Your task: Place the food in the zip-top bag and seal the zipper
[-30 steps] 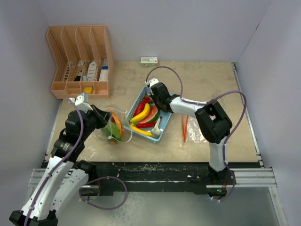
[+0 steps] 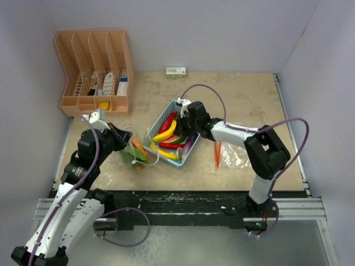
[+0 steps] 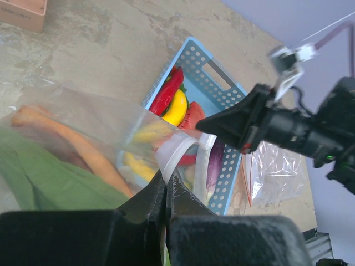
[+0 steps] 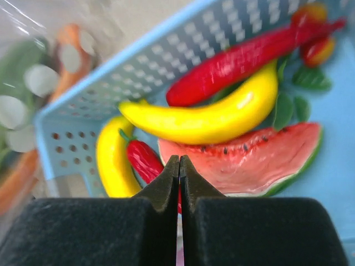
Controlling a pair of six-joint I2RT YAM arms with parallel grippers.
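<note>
The clear zip top bag [image 2: 150, 160] stands with its mouth open toward the basket and holds something orange and a green leafy item [image 3: 33, 172]. My left gripper is shut on the bag's thin rim. In the blue basket [image 2: 187, 157] lie yellow bananas [image 4: 205, 119], red peppers [image 4: 233, 64], a watermelon slice [image 4: 249, 158] and a purple eggplant [image 3: 215, 166]. Above the watermelon and a small red chili [image 4: 141, 158], my right gripper points down, its fingertips close together. Nothing is between them.
A peach divided rack [image 2: 94, 72] stands at the back left, and a small box [image 2: 176, 72] at the back wall. To the right lie orange sticks [image 2: 217, 154] and another clear bag [image 2: 236, 155]. The table's back right is clear.
My right gripper's fingertips have moved left and toward the front over the basket, the gripper now covering part of the watermelon. Its fingers closed without catching the watermelon slice, which is still lying in the basket. The left arm stays put; the bag's mouth has shifted slightly.
</note>
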